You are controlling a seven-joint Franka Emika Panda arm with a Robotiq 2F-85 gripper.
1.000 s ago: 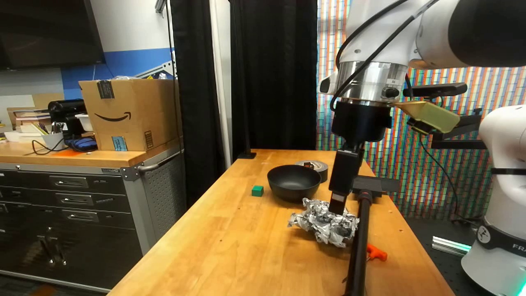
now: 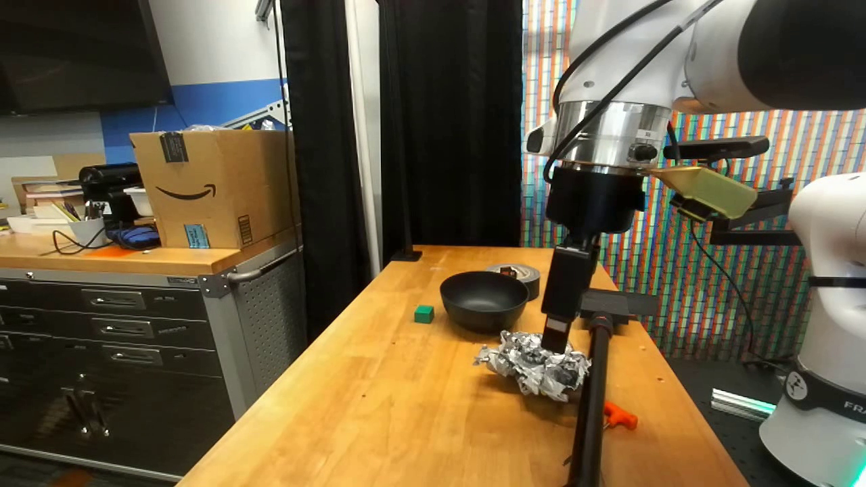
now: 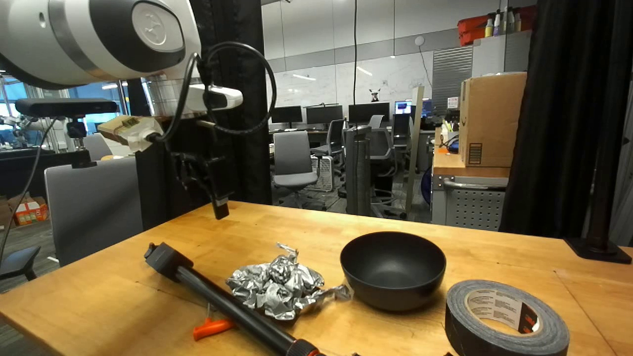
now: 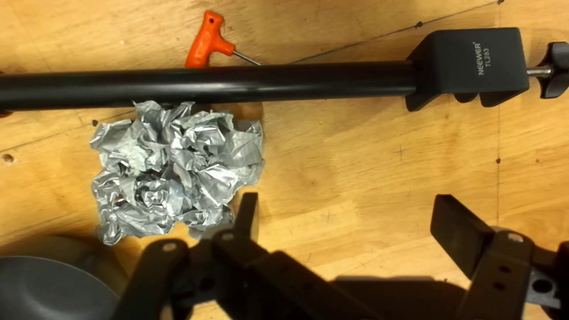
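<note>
My gripper stands open above the table, its two black fingers wide apart with only bare wood showing between them. Crumpled silver foil (image 4: 176, 170) lies on the wood to the left of the fingers in the wrist view, the left finger (image 4: 246, 216) overlapping its lower right edge there. From the second exterior view, the visible fingertip (image 3: 220, 208) hangs higher than the foil and apart from it. A black bowl (image 3: 393, 270) sits upright beside the foil and looks empty. Off to the bowl's left in the first exterior view is a small green block (image 2: 423, 314).
A black pole with a clamp end (image 4: 468, 66) lies along the foil's other side, partly over an orange-handled hex key (image 4: 205, 40). A roll of grey tape (image 3: 507, 320) rests close to the bowl. The wooden table (image 2: 349, 414) is clear at the front left.
The foil's outline differs slightly, its top a little lower now. The arm and the other objects look unmoved.
</note>
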